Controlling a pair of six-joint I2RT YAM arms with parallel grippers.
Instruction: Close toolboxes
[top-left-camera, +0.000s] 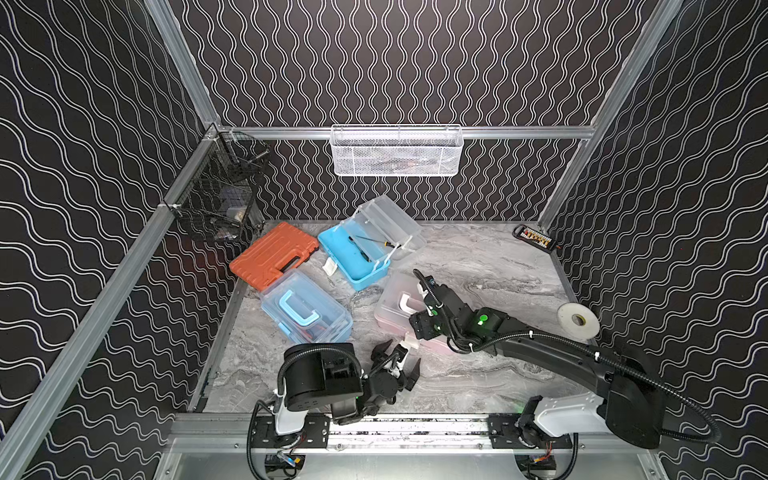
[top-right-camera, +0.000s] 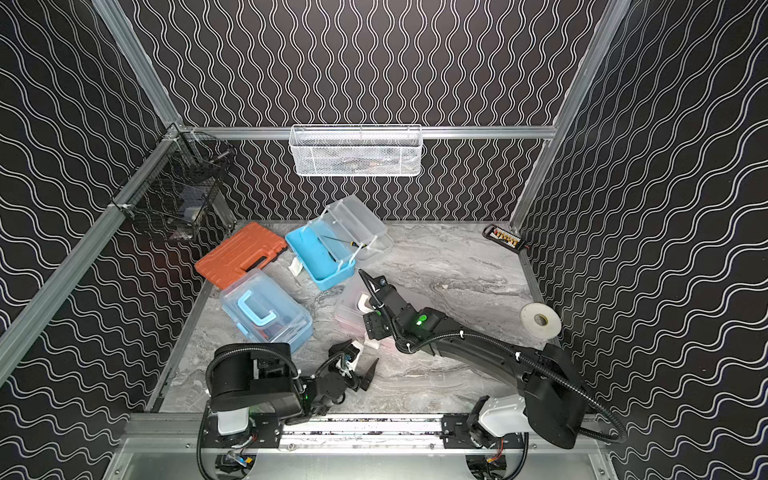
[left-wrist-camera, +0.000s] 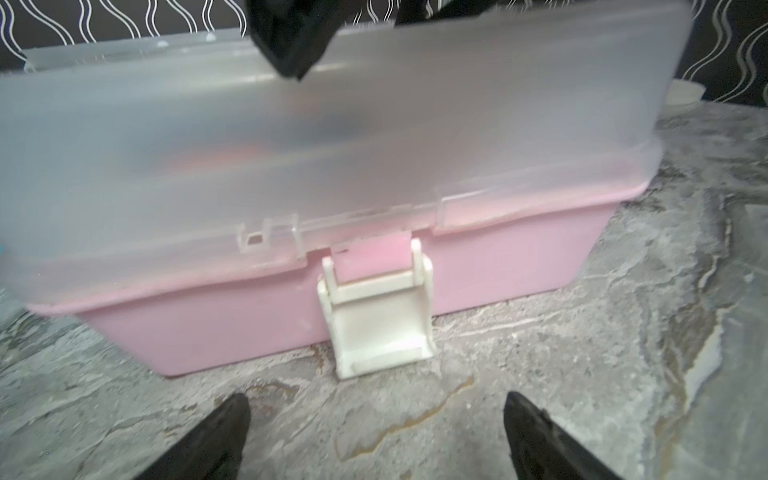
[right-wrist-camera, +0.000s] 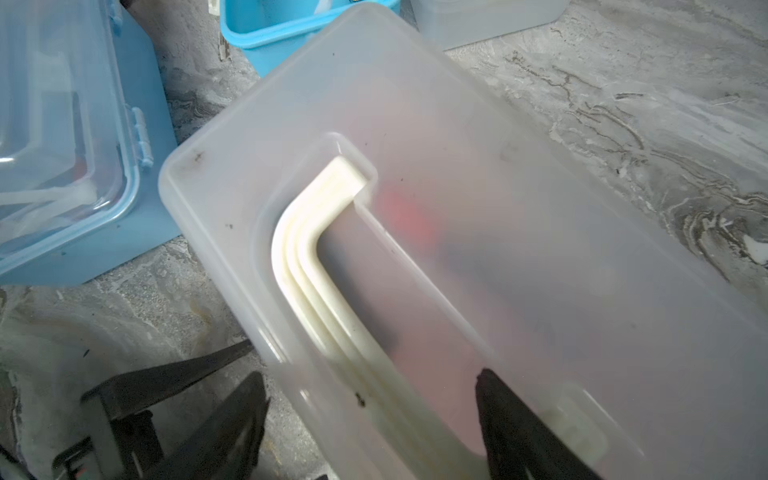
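Observation:
The pink toolbox (left-wrist-camera: 512, 252) has its cloudy clear lid down over the base, while its white front latch (left-wrist-camera: 380, 324) hangs loose below the lid's edge. In front of that latch my left gripper stands open, nothing between its fingers. Above the lid is my right gripper, its fingers apart on either side of part of the white handle (right-wrist-camera: 320, 280); I cannot tell whether they touch it. A bright blue toolbox (top-left-camera: 368, 280) lies behind with its clear lid (top-left-camera: 392, 224) swung back. The light blue toolbox (top-left-camera: 306, 308) on the left has its lid down.
An orange case (top-left-camera: 272, 252) lies at the back left. A tape roll (top-left-camera: 592, 322) and a small battery-like tray (top-left-camera: 533, 236) sit along the right edge. A white wire basket (top-left-camera: 396, 152) hangs on the back wall. Bare table lies at the right rear.

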